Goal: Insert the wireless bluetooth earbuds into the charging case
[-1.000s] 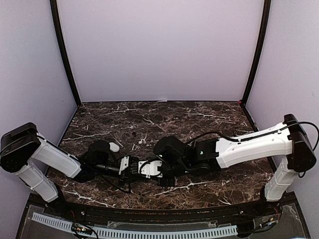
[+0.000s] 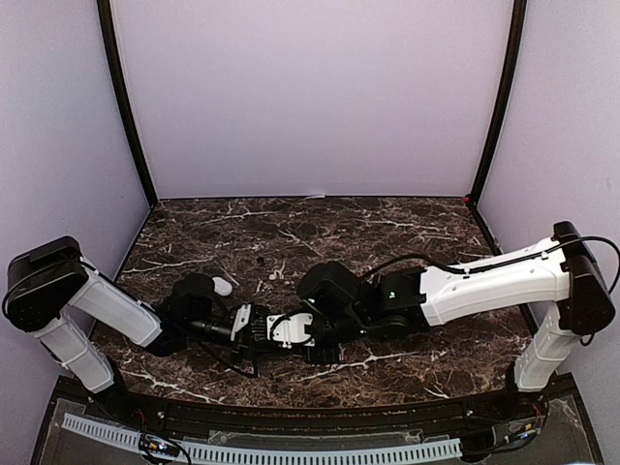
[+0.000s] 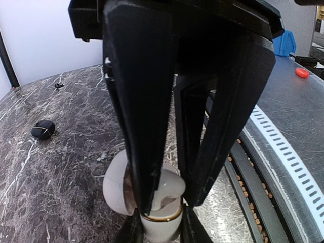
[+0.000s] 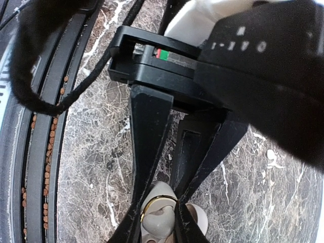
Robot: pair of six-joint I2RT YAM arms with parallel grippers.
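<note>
The two grippers meet low at the centre of the top view. In the left wrist view, my left gripper is shut on a small white piece with a gold ring (image 3: 162, 228), and the other gripper's black fingers reach down beside it. In the right wrist view, my right gripper is round the white piece (image 4: 158, 223); whether it grips it is unclear. A second white rounded piece (image 3: 116, 185) sits just behind, partly hidden by the fingers. Which piece is case and which is earbud is hard to tell.
A white oval object (image 2: 222, 286) lies behind the left arm on the marble table (image 2: 387, 218), with a few small items near the middle. A small black object (image 3: 43, 129) shows in the left wrist view. The back of the table is mostly clear.
The arms have barely moved in the top view; the right gripper's body sits very slightly higher in the picture.
</note>
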